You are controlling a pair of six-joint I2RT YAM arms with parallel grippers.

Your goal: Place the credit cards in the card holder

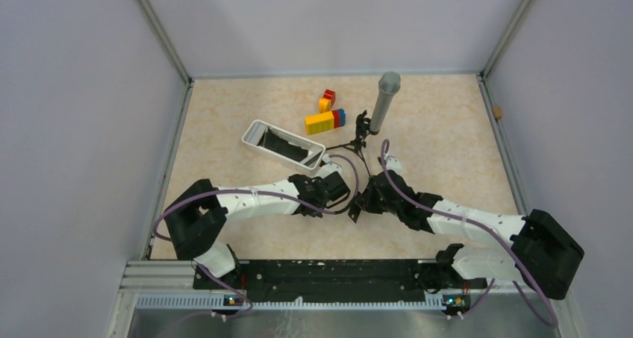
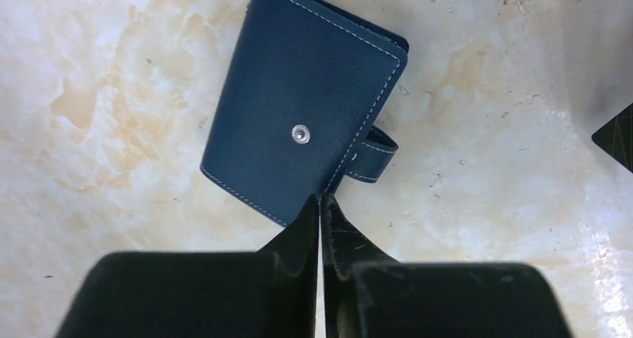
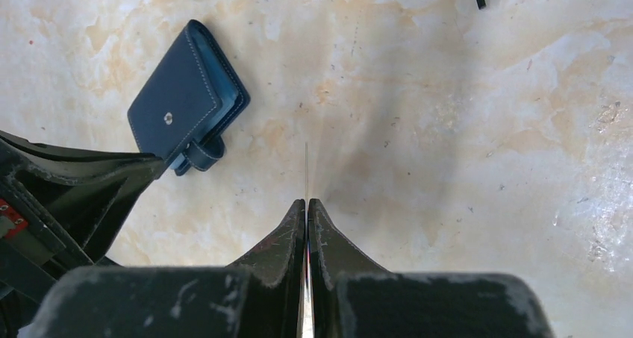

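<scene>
The dark blue card holder (image 2: 298, 99) lies folded on the table in the left wrist view, its snap facing up and its strap sticking out at one side. My left gripper is shut over the holder's near corner; no grip on it shows. In the right wrist view, the card holder (image 3: 168, 99) is beside the left arm's fingers. My right gripper is shut on a thin card (image 3: 306, 170) seen edge-on, pointing away from the fingertips. From above, that dark card (image 1: 354, 212) hangs between the two grippers; the arm mostly hides the holder.
A white tray (image 1: 252, 145) with dark contents stands behind the left arm. Coloured blocks (image 1: 319, 122) and a grey cylinder on a small tripod (image 1: 384, 103) are at the back. Free table lies at the far left and right.
</scene>
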